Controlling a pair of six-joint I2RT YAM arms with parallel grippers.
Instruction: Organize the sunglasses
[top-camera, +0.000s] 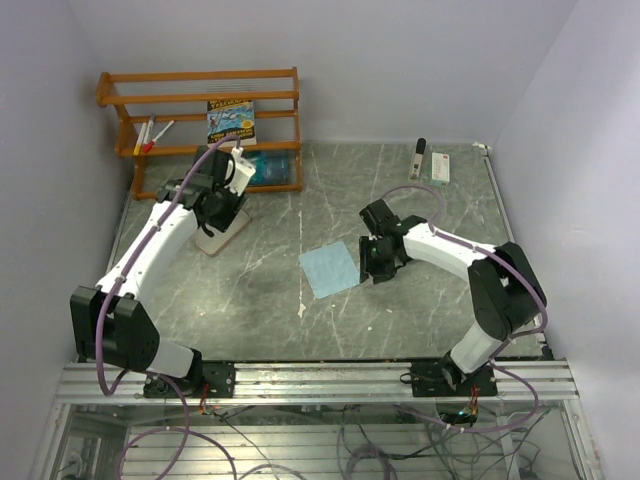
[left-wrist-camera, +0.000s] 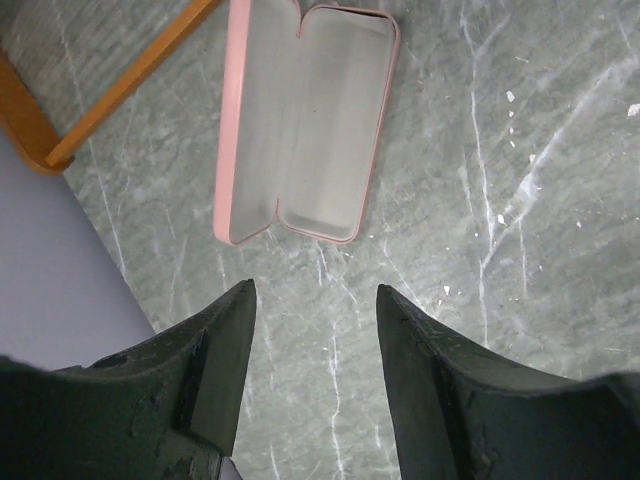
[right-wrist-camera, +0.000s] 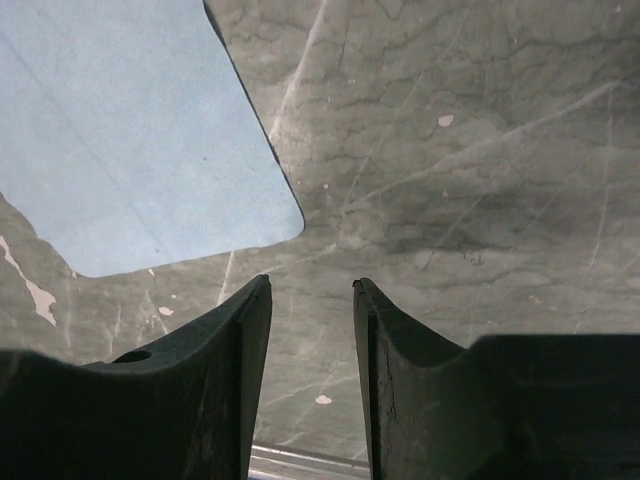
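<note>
An empty case with a pink edge (left-wrist-camera: 338, 120) lies opened out on the table in the left wrist view, its lid part standing up at the left. My left gripper stands open just short of it, with nothing between its fingers. The light blue cloth (top-camera: 328, 270) lies flat at mid-table. Beside the cloth's right edge, my right gripper is open over bare table, empty too. I cannot make out any sunglasses for certain; the right arm covers part of the table in the top view.
A wooden rack (top-camera: 200, 95) with a book (top-camera: 231, 120) and several pens stands at the back left. At the back right lie a dark marker-like object (top-camera: 417, 160) and a small white box (top-camera: 440, 168). The front of the table is clear.
</note>
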